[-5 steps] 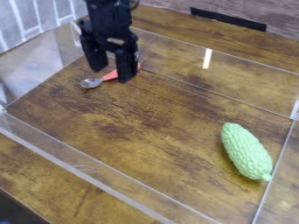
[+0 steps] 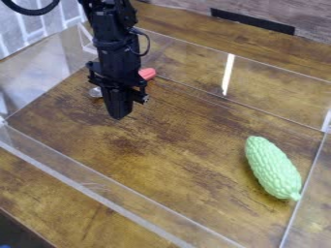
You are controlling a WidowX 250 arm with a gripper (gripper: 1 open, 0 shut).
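My black gripper hangs low over the left part of the wooden tray floor, shut, with nothing visible between its fingers. Behind it, partly hidden by it, lies a spoon with a red handle and a metal head. At the right lies a pale green, bumpy vegetable, long and tapered, apart from my gripper.
Clear low walls bound the wooden area, close to my gripper on the left. The middle and front of the floor are bare. A white grid-like object stands at the top left.
My gripper has come down and slightly toward the front, now covering more of the spoon. The green vegetable is unchanged.
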